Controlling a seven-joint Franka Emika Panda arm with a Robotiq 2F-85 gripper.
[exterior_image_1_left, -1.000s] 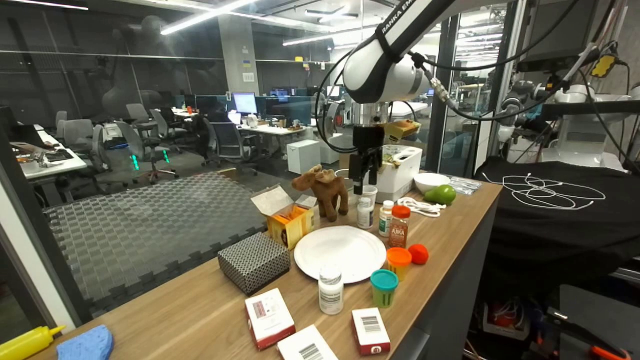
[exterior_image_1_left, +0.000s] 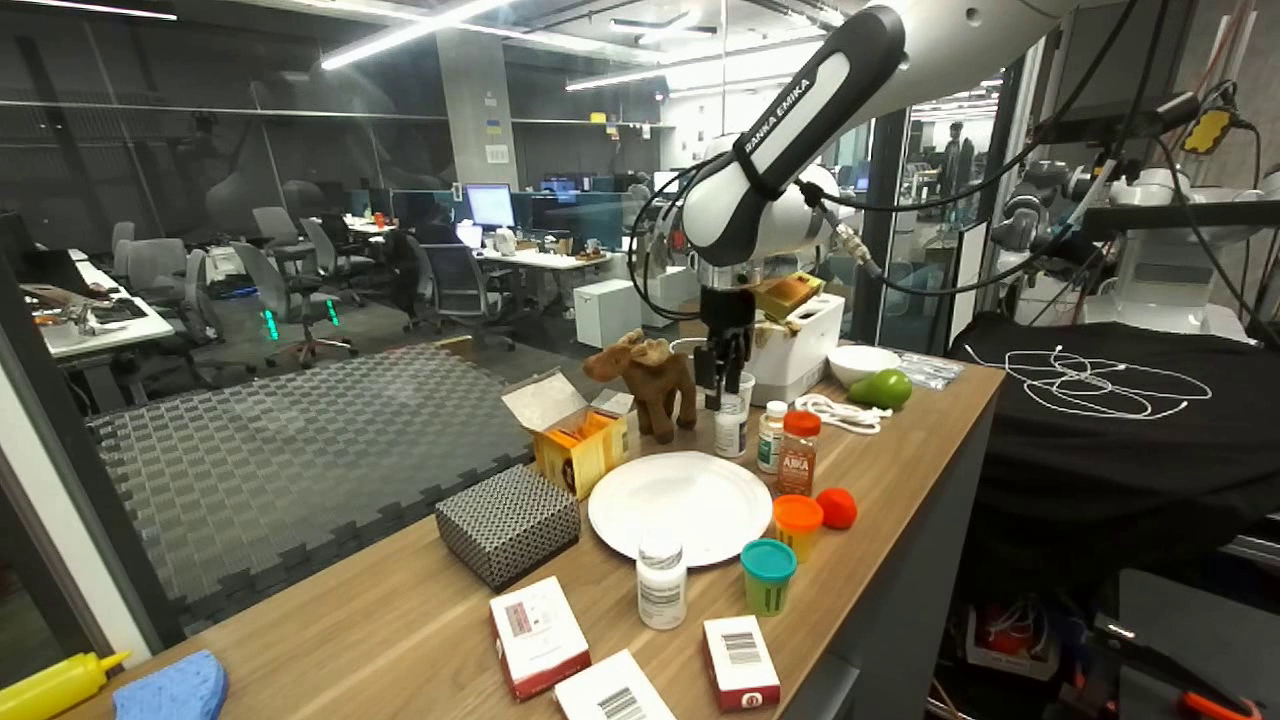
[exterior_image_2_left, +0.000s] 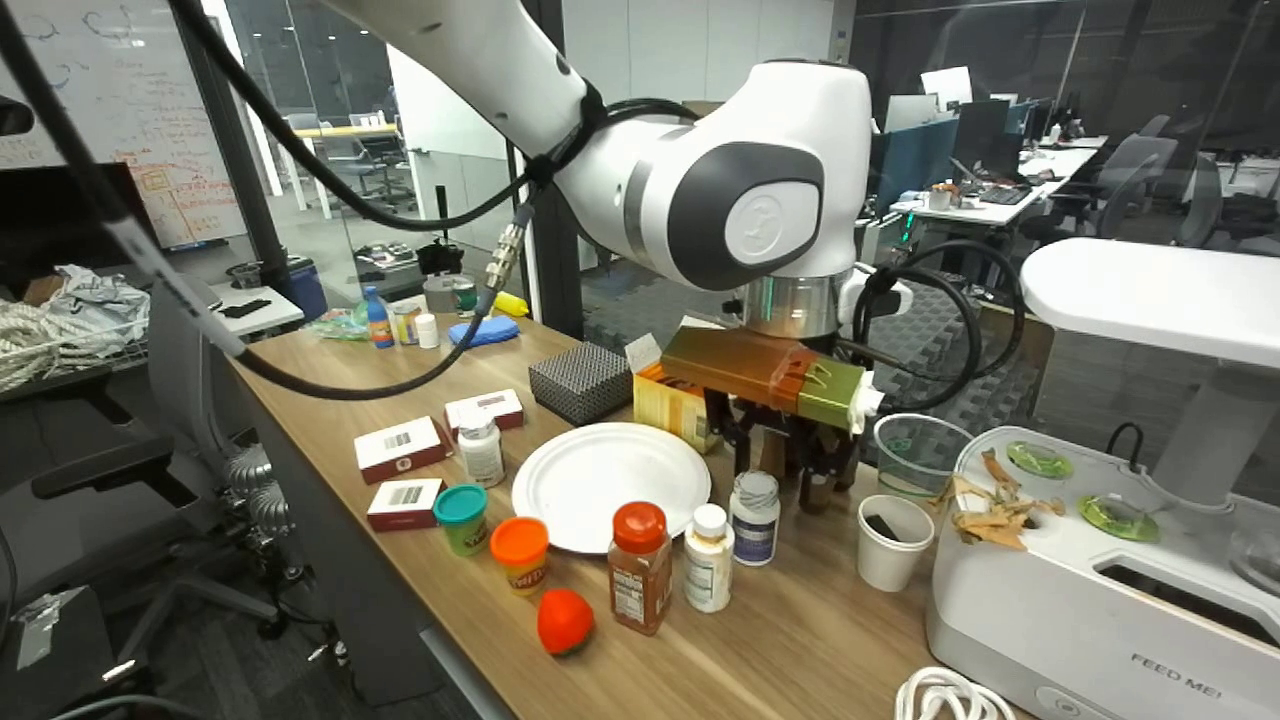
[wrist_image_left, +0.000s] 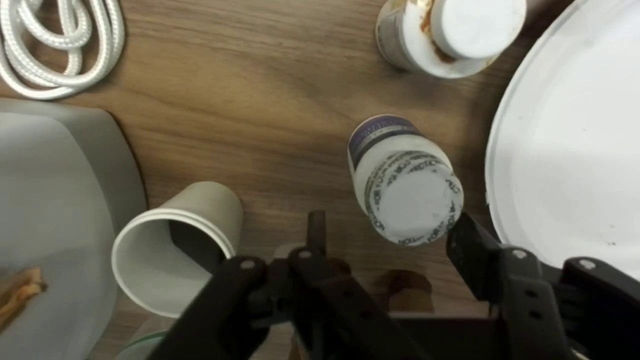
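My gripper is pointed down low over the table, its fingers apart. An upright white bottle (wrist_image_left: 414, 198) with a purple-blue label and a sealed, capless top stands in front of the gap, nearer the right-hand finger in the wrist view. Between the left-hand finger (wrist_image_left: 316, 231) and this bottle there is a clear space; whether the other finger touches it I cannot tell. In exterior view 2 the same bottle (exterior_image_2_left: 755, 528) stands just in front of my gripper (exterior_image_2_left: 780, 468).
Close by are the white plate (exterior_image_2_left: 612, 480), a capped white bottle (exterior_image_2_left: 709, 558), a paper cup (exterior_image_2_left: 890, 546) and the white planter (exterior_image_2_left: 1020, 624). A brown toy animal (exterior_image_1_left: 654, 378) stands behind. A spice jar (exterior_image_2_left: 639, 570) and orange tub (exterior_image_2_left: 519, 552) are nearer the front edge.
The arm has come down, with the gripper moving slightly left in exterior view 1 to about the height of the bottle's top. The objects on the table look unmoved.
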